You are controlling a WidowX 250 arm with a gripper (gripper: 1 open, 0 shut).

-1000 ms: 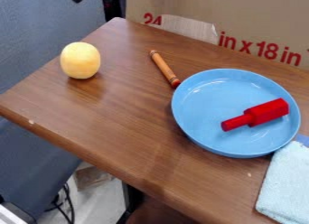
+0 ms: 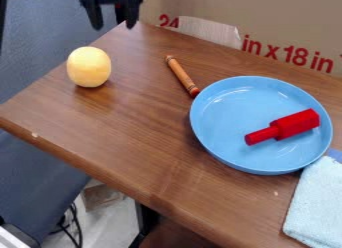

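The black gripper point(image 2: 110, 6) hangs at the top left, above the table's far left corner and partly cut off by the frame; whether its fingers are open or shut is unclear. A pale yellow round fruit-like object point(image 2: 90, 67) sits on the wooden table point(image 2: 140, 152) near its left side. An orange stick point(image 2: 182, 76) lies toward the back middle. A blue plate point(image 2: 237, 119) on the right holds a red rolling-pin-like object point(image 2: 283, 128).
A light blue cloth point(image 2: 315, 204) lies at the front right beside the plate. A cardboard box point(image 2: 261, 22) stands behind the table. The middle and front left of the tabletop are clear.
The gripper has moved down and rightward into fuller view at the top left. The objects on the table have not moved.
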